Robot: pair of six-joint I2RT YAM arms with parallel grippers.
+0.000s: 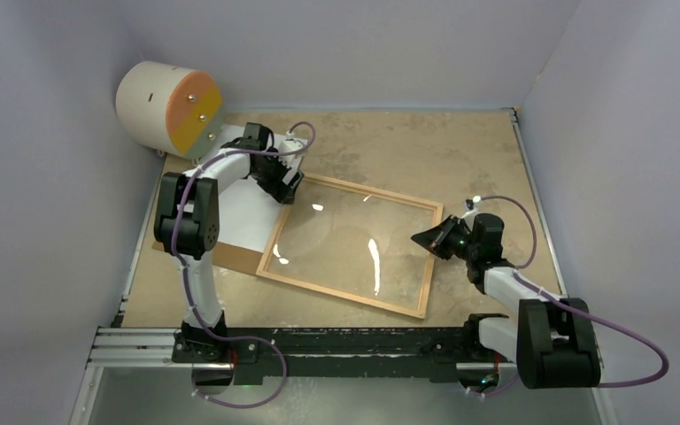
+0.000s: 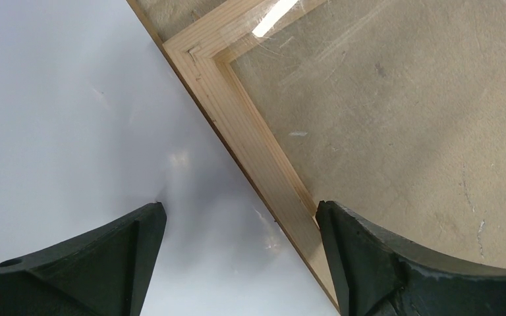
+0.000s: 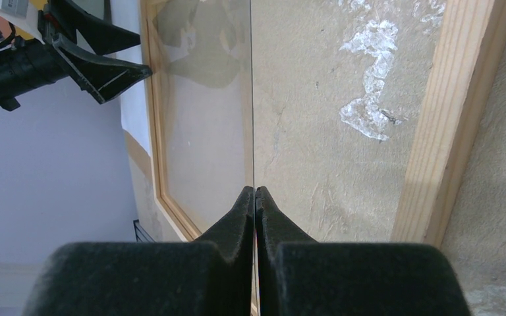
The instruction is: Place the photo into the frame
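The light wooden frame (image 1: 347, 295) lies askew on the table, with a clear glossy sheet (image 1: 341, 243) spanning it. My right gripper is shut on the clear sheet; in the right wrist view the sheet's thin edge runs into the fingertips. It is just inside the frame's right side in the top view. My left gripper stands open at the frame's left side. One of its fingers (image 2: 99, 263) is over a white sheet (image 2: 59, 131), the other over the wooden rail (image 2: 250, 141). Which sheet is the photo, I cannot tell.
A brown board (image 1: 235, 258) shows below the white sheet, left of the frame. The round white drum (image 1: 150, 106) with a coloured face stands at the back left. Bare table lies behind the frame and along its front.
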